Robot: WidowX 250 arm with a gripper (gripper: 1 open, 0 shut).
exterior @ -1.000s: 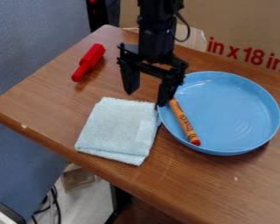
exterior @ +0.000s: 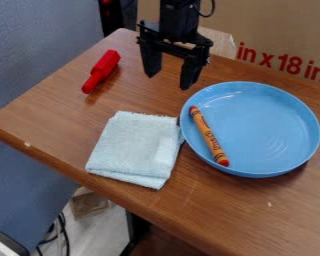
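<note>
My black gripper (exterior: 171,69) is raised over the back middle of the wooden table, its two fingers wide apart with nothing between them. In front of it, an orange crayon (exterior: 208,135) lies in the left part of a blue plate (exterior: 267,130). A folded pale cloth (exterior: 133,150) lies left of the plate, near the front edge. A red cylindrical object (exterior: 101,72) lies at the back left.
A cardboard box (exterior: 279,36) with red lettering stands behind the table. The left table edge drops to a blue-grey surface and floor. Bare wood is free at centre-left and front right.
My gripper has moved up and back, away from the plate and crayon, staying open. The objects on the table look unmoved.
</note>
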